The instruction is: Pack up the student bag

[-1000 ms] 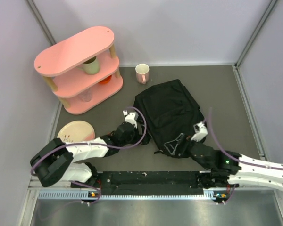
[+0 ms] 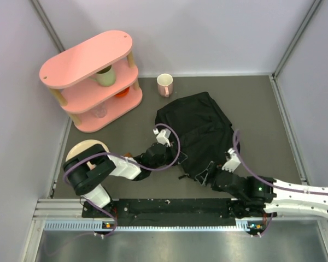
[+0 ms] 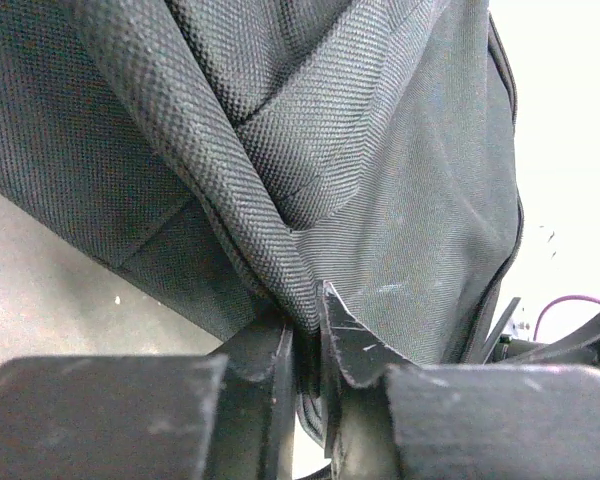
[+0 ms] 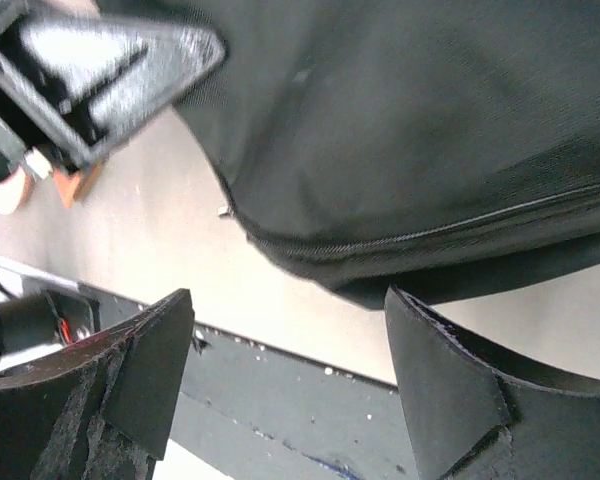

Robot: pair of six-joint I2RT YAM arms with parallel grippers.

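Note:
The black bag [image 2: 199, 128] lies flat on the grey table, right of centre. At its left front edge is my left gripper [image 2: 177, 155]. In the left wrist view, a folded seam of the bag [image 3: 225, 170] runs down between the nearly meeting fingers, which close around it. My right gripper [image 2: 205, 173] hovers by the bag's front edge. Seen from the right wrist, its fingers [image 4: 145, 375] stand wide apart with nothing gripped, and the bag's lower hem [image 4: 370, 255] lies just beyond them. The bag's contents cannot be seen.
A pink shelf [image 2: 87, 60] with a green cup [image 2: 105, 76] stands at the back left. Behind the bag is a white and pink mug [image 2: 165, 84]. My left arm partly covers a cream plate [image 2: 85, 146]. Table right of the bag is free.
My left gripper has moved right onto the bag's left front edge. The right gripper has moved slightly towards the table's front edge. The bag has barely shifted.

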